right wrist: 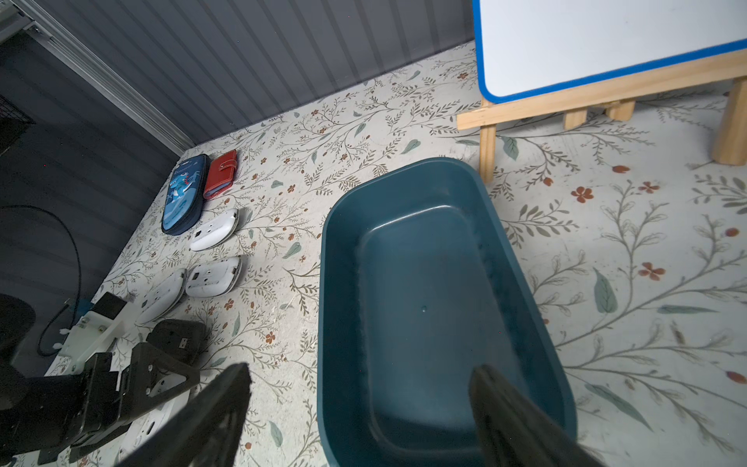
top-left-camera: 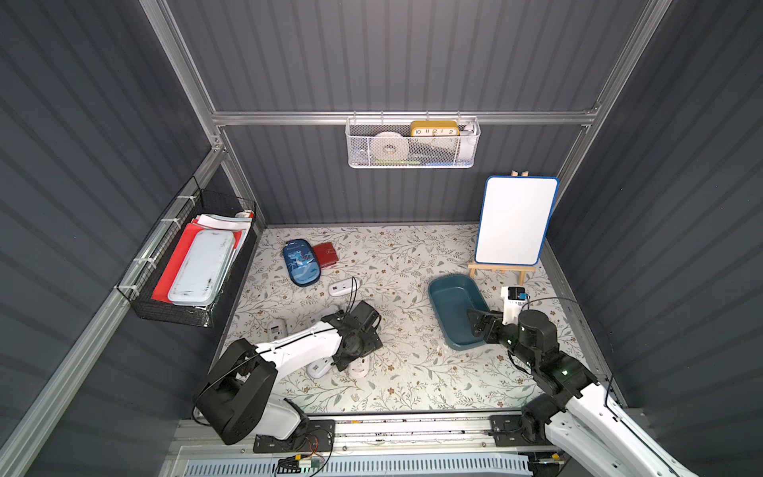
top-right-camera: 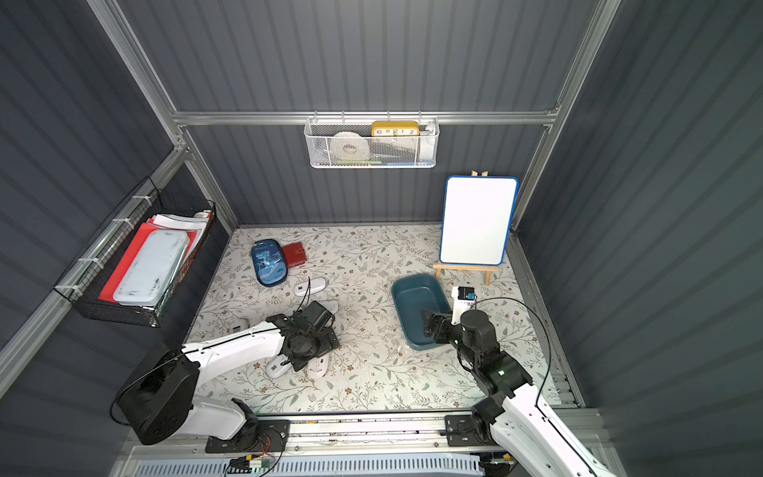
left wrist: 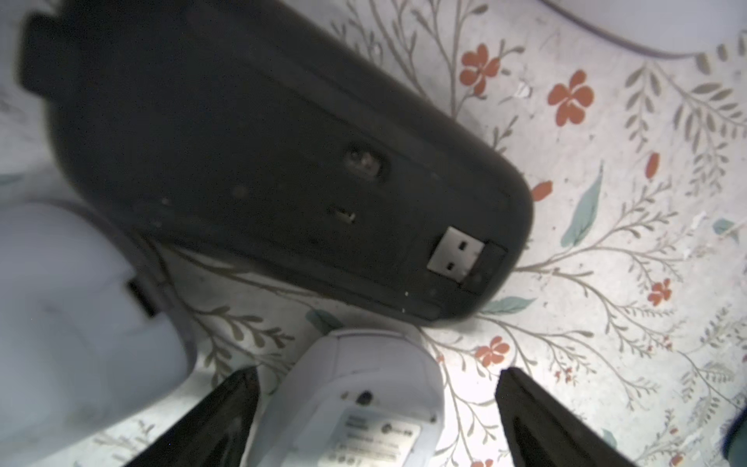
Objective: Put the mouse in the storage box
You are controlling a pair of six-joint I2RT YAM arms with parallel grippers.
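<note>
My left gripper is open over a white mouse [left wrist: 346, 401], which lies between its fingertips. A black mouse [left wrist: 288, 155], underside up with a USB receiver, and another white mouse [left wrist: 78, 311] lie beside it. More white mice lie farther back, such as one [top-left-camera: 344, 287] below the pouch. The blue-green storage box [right wrist: 424, 295] is empty, on the right of the table. My right gripper hangs open and empty above its near end.
A blue pouch [top-left-camera: 302, 262] and red wallet [top-left-camera: 326, 254] lie at the back left. A whiteboard [top-left-camera: 516, 218] on an easel stands behind the box. A wire basket [top-left-camera: 151, 306] hangs on the left wall. The back middle of the table is clear.
</note>
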